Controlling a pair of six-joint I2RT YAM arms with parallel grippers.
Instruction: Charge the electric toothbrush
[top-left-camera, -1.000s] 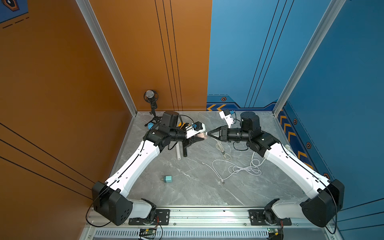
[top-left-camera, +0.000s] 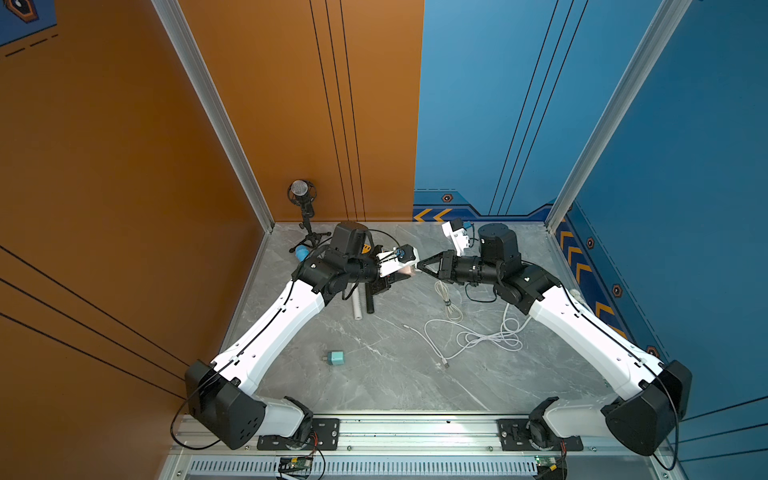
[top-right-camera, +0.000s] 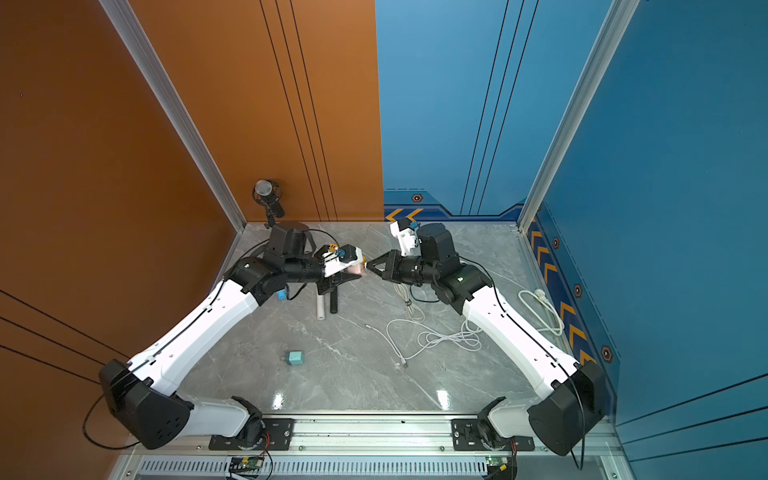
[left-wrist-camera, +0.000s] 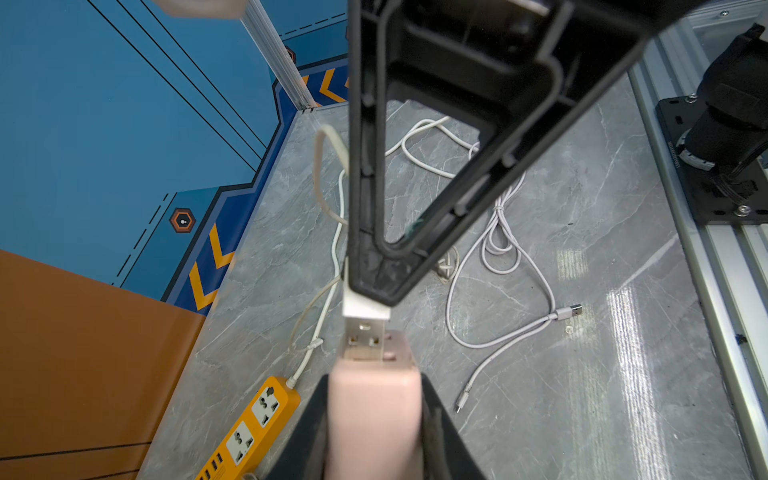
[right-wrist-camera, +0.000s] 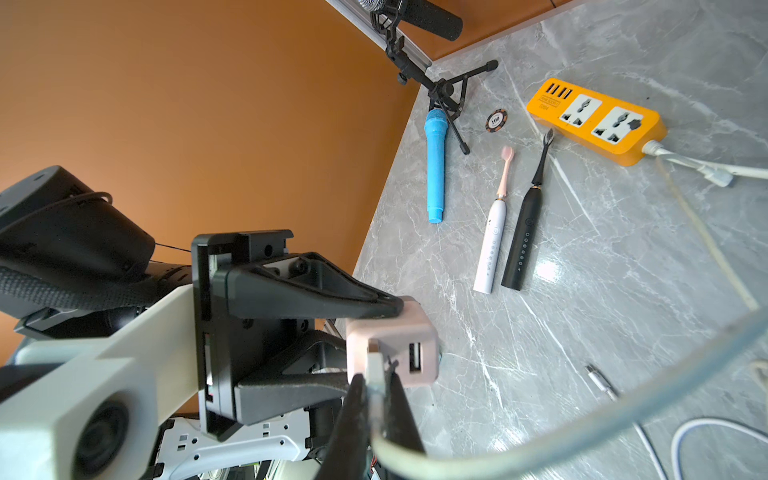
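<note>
My left gripper (top-left-camera: 400, 268) is shut on a pink USB charger (left-wrist-camera: 374, 416) at the centre, above the table. My right gripper (top-left-camera: 424, 266) faces it, shut on a white cable's USB plug (left-wrist-camera: 365, 336), which is at the charger's port end; how far it is inserted is unclear. In the right wrist view, a white toothbrush (right-wrist-camera: 489, 244) with pink head and a black toothbrush (right-wrist-camera: 520, 240) lie on the table. An orange power strip (right-wrist-camera: 596, 120) lies behind them.
A blue microphone (right-wrist-camera: 436, 168) and mic stand (top-left-camera: 304, 208) are at the back left. A teal adapter (top-left-camera: 336, 358) lies front left. Tangled cables (top-left-camera: 496, 336) lie right of centre; the front middle is fairly clear.
My left gripper with the charger has shifted slightly right and up in the top left view. The right arm has barely moved.
</note>
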